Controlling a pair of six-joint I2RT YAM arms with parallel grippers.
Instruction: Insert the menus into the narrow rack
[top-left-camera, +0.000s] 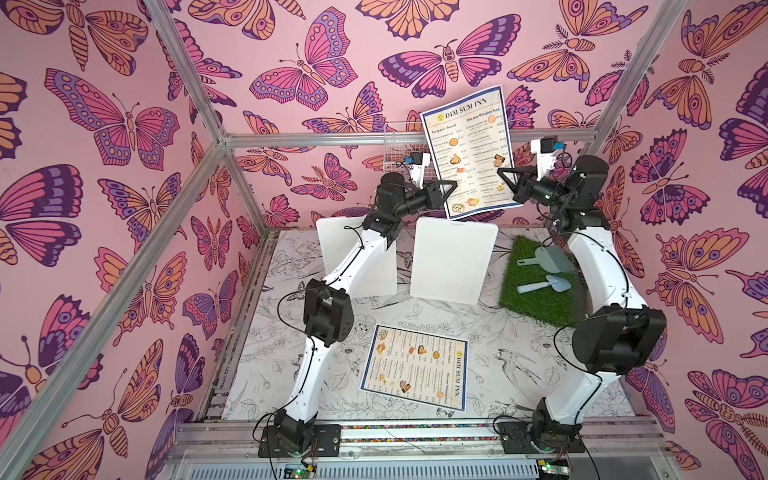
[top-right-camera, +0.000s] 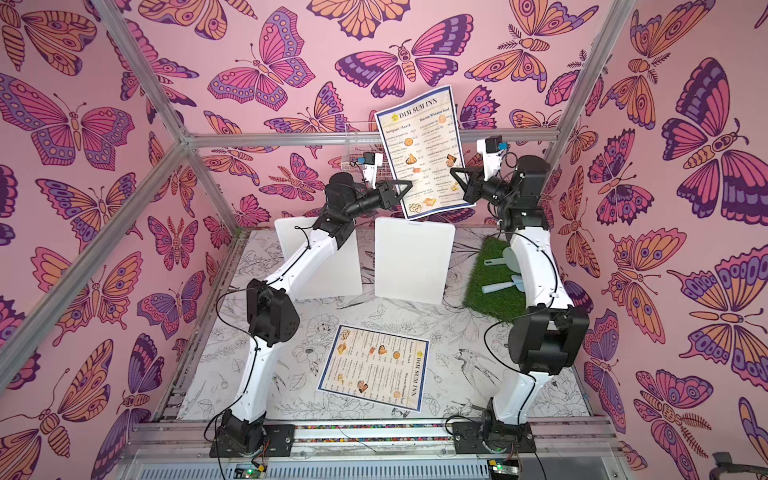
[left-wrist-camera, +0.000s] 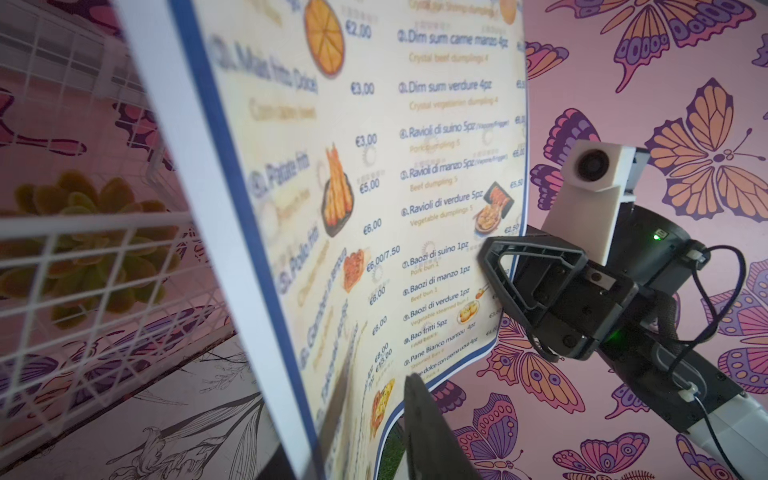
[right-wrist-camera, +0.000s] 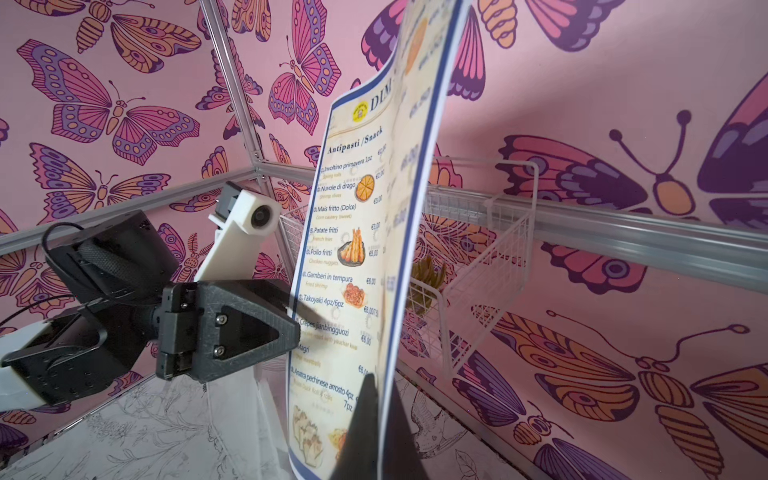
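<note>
One menu (top-left-camera: 472, 152), cream with a blue border, hangs upright and slightly tilted above the back of the table. My right gripper (top-left-camera: 505, 177) is shut on its right edge; in the right wrist view the dark fingers (right-wrist-camera: 360, 432) meet on the thin sheet. At the lower left edge, my left gripper (top-left-camera: 449, 189) stands part open, the sheet passing between its fingers. A second menu (top-left-camera: 416, 366) lies flat near the table's front. Two white upright boards stand mid-table, left (top-left-camera: 360, 256) and right (top-left-camera: 453, 260); whether either has a slot cannot be seen.
A white wire basket (right-wrist-camera: 480, 280) with a green plant is fixed at the back wall, close behind the held menu. On the right, a green turf mat (top-left-camera: 520, 276) carries two grey-blue tools. Bare table lies around the flat menu.
</note>
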